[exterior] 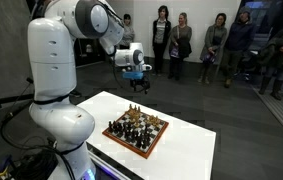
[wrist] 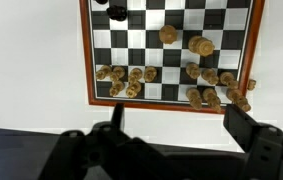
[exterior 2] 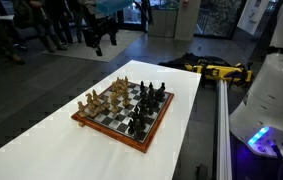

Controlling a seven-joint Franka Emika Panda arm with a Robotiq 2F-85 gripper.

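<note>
A chessboard [exterior: 136,147] with a brown rim lies on the white table, dark pieces [exterior: 131,131] on its near side and light wooden pieces [exterior: 153,121] toward the far side. From above, the wrist view shows the light pieces [wrist: 213,97] along the board's lower edge, with some [wrist: 168,34] farther in. My gripper [exterior: 141,90] hangs high above the board's far side, clear of all pieces. In the wrist view its two black fingers [wrist: 109,148] stand wide apart at the lower edge, nothing between them. The gripper is open.
White table surface [exterior: 186,150] is bare on the right of the board. People [exterior: 161,35] stand behind the table, well back. A yellow and black item [exterior 2: 226,70] lies beyond the table in exterior view 2.
</note>
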